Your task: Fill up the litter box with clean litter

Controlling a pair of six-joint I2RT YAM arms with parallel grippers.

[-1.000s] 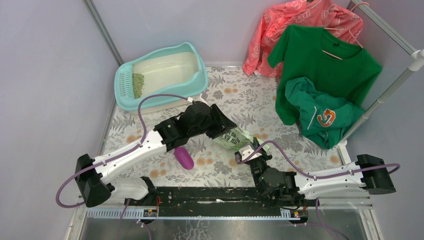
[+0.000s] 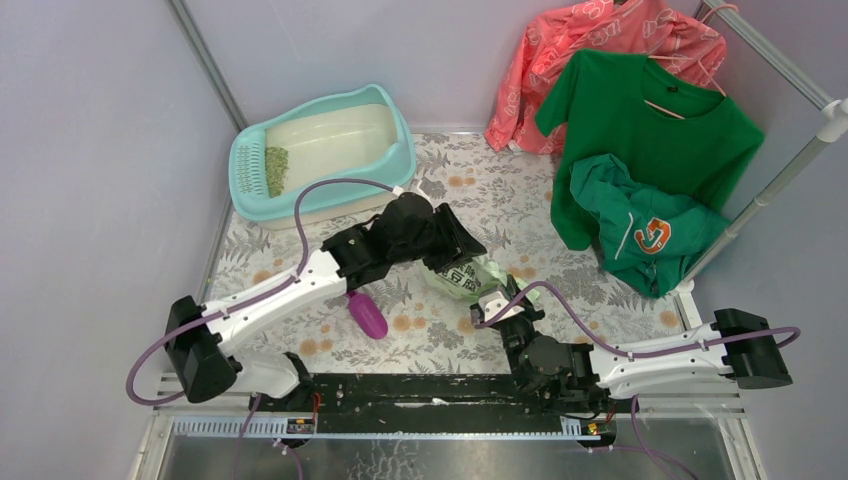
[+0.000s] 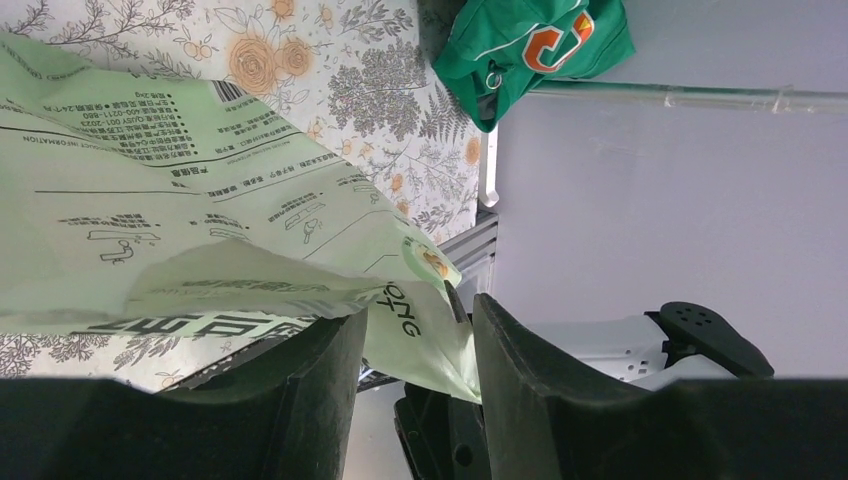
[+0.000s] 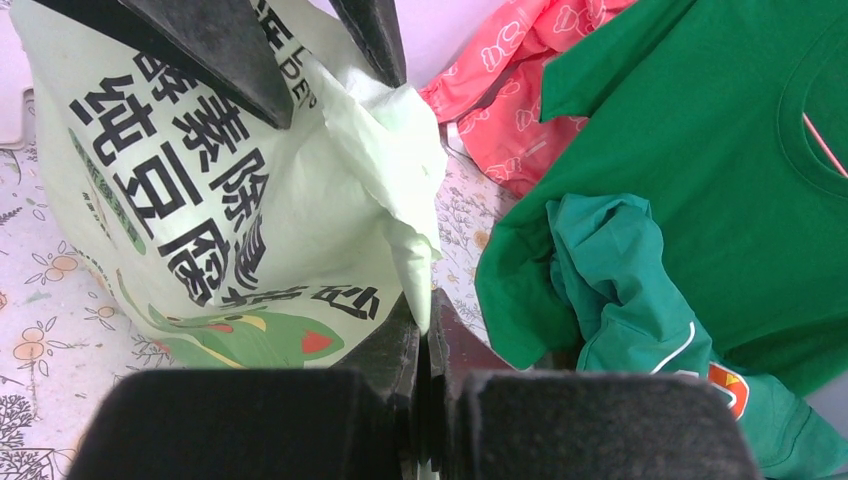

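Observation:
A pale green litter bag (image 2: 458,281) with black print lies on the floral mat. My right gripper is shut on its gathered edge, seen upright between the fingers in the right wrist view. My left gripper is part open over the bag's top, a fold of bag (image 3: 400,335) lying between or behind its fingers; whether it grips this I cannot tell. The turquoise litter box (image 2: 380,170) stands at the back left, with a small patch of greenish litter (image 2: 276,168) at its left end.
A purple scoop (image 2: 367,314) lies left of the bag. Red and green clothes (image 2: 660,140) hang at the right from a metal rail (image 2: 780,180). Grey walls bound the sides and back. Some bare mat (image 2: 460,170) shows behind the bag.
My left arm has moved slightly right and up in the top view, its gripper shifting over the bag. The right arm stays still.

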